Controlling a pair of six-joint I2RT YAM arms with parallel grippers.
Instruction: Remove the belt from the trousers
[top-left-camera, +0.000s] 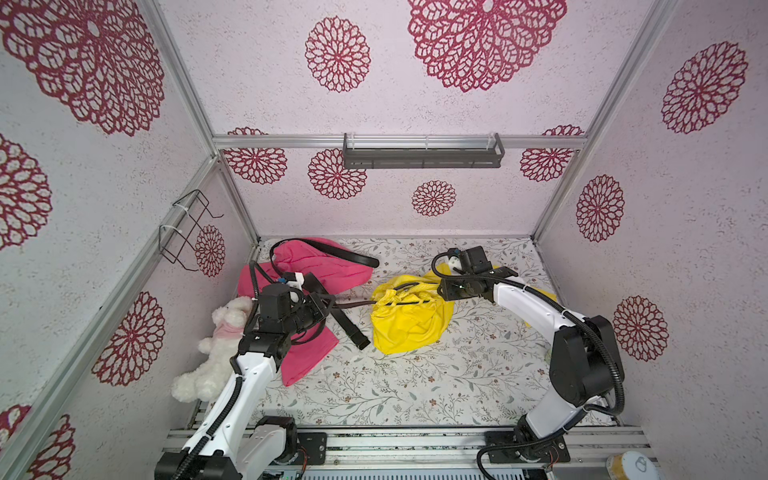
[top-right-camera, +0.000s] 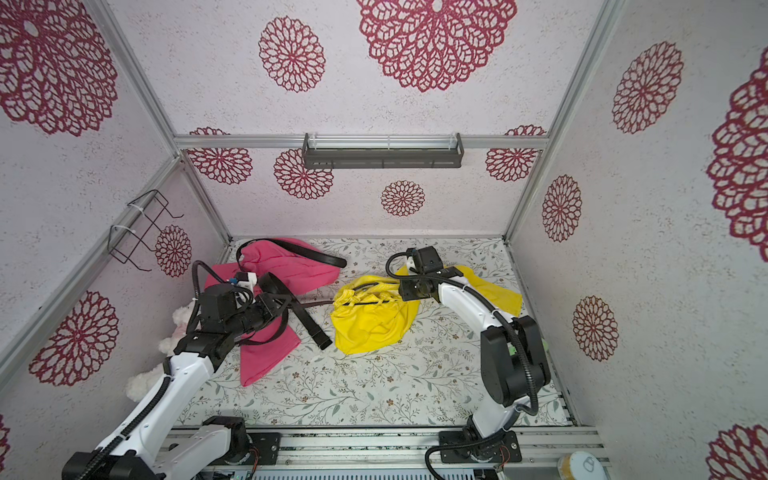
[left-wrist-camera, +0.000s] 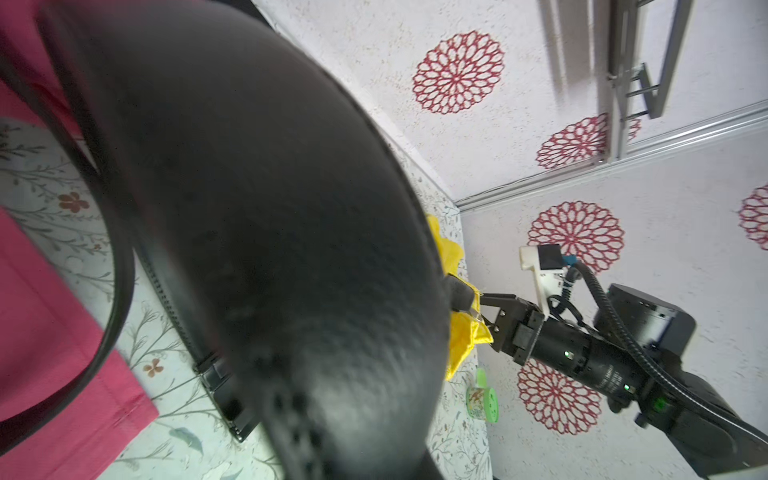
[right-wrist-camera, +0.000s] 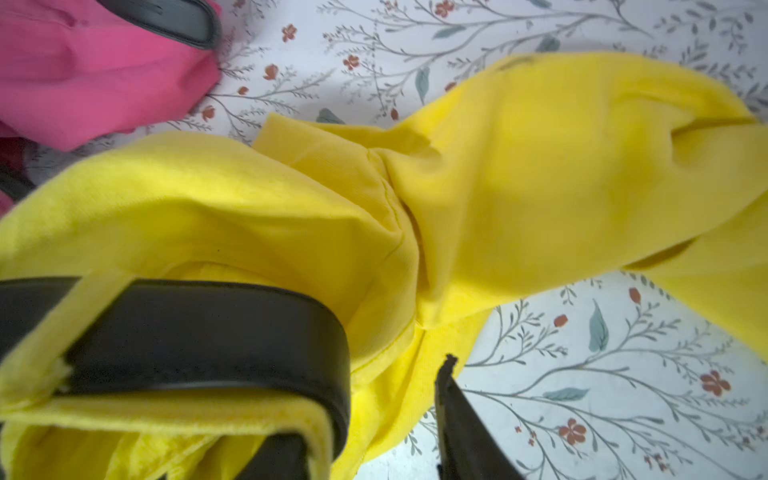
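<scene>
The yellow trousers (top-left-camera: 409, 328) lie crumpled mid-table; a black belt (right-wrist-camera: 232, 336) runs through their waistband, with a yellow loop across it, and stretches left toward my left gripper (top-left-camera: 316, 304). In the left wrist view a black leather strap (left-wrist-camera: 272, 224) fills the middle; my left gripper is shut on the belt. My right gripper (top-left-camera: 446, 289) is over the waistband's right part; in the right wrist view a dark finger (right-wrist-camera: 468, 432) shows beside the belt and yellow cloth, and whether it holds any is unclear.
Pink trousers (top-right-camera: 288, 272) with another belt lie at the back left. A white plush toy (top-left-camera: 212, 360) leans at the left wall. A grey shelf (top-left-camera: 424, 158) hangs on the back wall. Free table shows in front.
</scene>
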